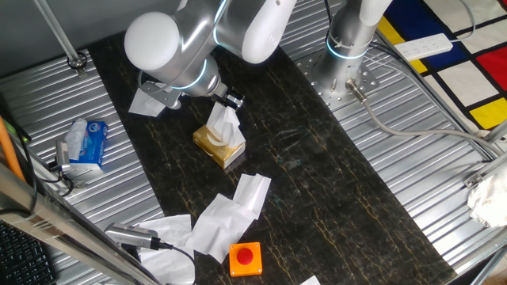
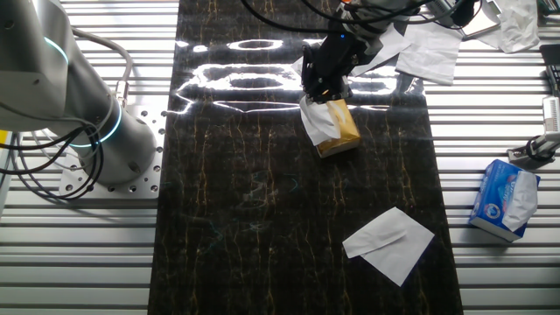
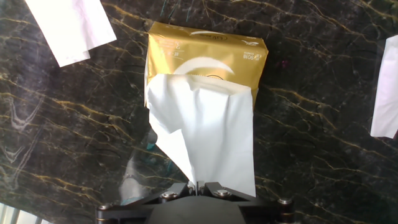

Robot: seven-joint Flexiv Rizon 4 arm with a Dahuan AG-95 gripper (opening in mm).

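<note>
A gold tissue pack (image 1: 219, 146) lies on the dark marbled table, with a white tissue (image 1: 226, 121) rising from its top opening. In the wrist view the tissue (image 3: 208, 134) spreads from the pack (image 3: 208, 53) down to my gripper. The fingers are together, and a fold of the tissue runs right to their tips, so the gripper looks shut on it. The tissue's lower end is still inside the pack. From the other side, my gripper (image 2: 324, 94) shows just above the pack (image 2: 344, 131), its tips partly hidden.
Loose white tissues (image 1: 220, 226) lie toward the front, near an orange box with a red button (image 1: 245, 256). Another sheet (image 1: 148, 101) lies beside the arm. A blue tissue pack (image 1: 89, 146) sits on the slatted metal at the left. The table's right half is clear.
</note>
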